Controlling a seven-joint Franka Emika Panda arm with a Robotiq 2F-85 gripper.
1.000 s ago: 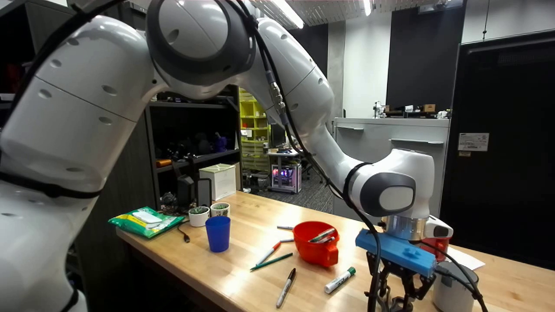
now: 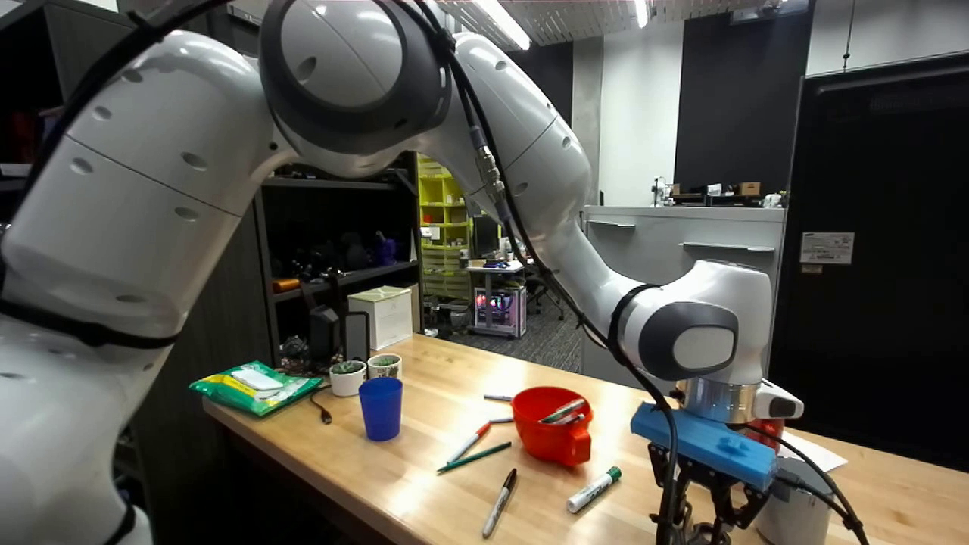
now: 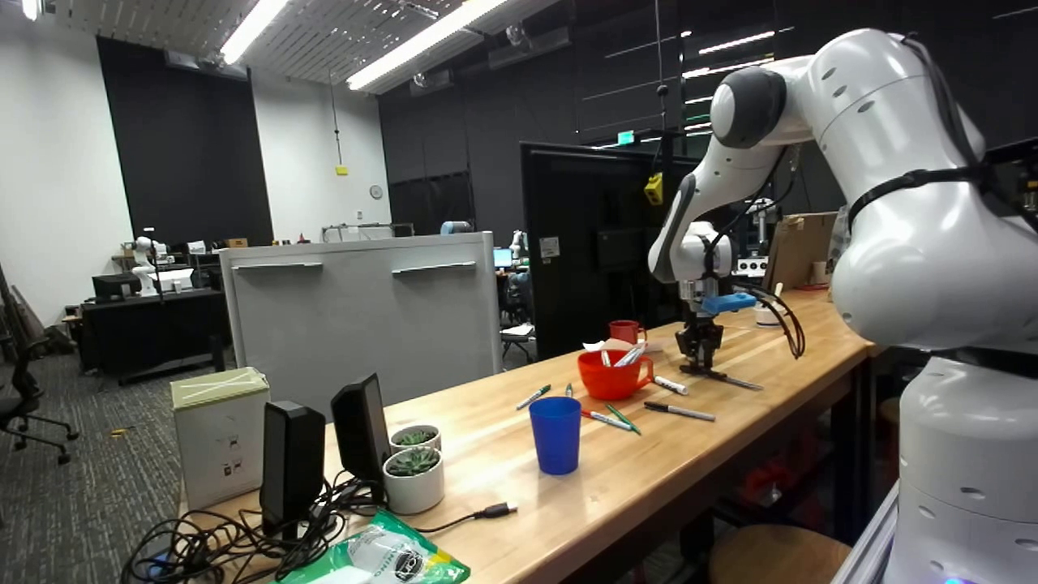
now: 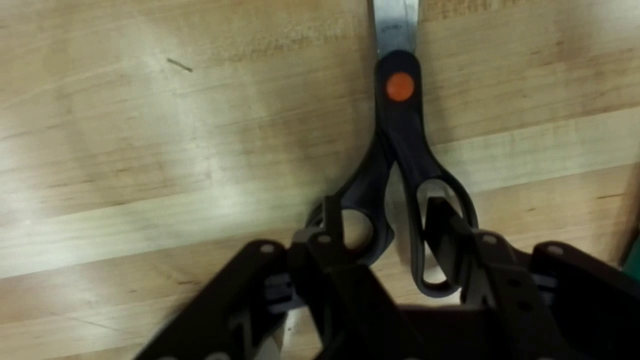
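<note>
Black-handled scissors (image 4: 400,120) with an orange pivot dot lie flat on the wooden table in the wrist view, blades toward the top. My gripper is over their handles, its fingers part open. The left finger (image 4: 333,222) overlaps the left finger loop, and the right finger (image 4: 444,222) is over the right loop. Whether the fingers touch the handles cannot be made out. In exterior view 2 the gripper (image 3: 698,366) is low at the table, with the scissors (image 3: 731,380) sticking out beside it.
A red bowl-like cup (image 2: 550,445) holding markers stands left of the arm, with loose markers (image 2: 595,490) around it. A blue cup (image 2: 381,410) stands farther left. A grey container (image 2: 793,509) is close behind the gripper. Bare table lies between the blue cup and the markers.
The arm's wrist and gripper have shifted slightly to the right in exterior view 1. The cups and markers are where they were.
</note>
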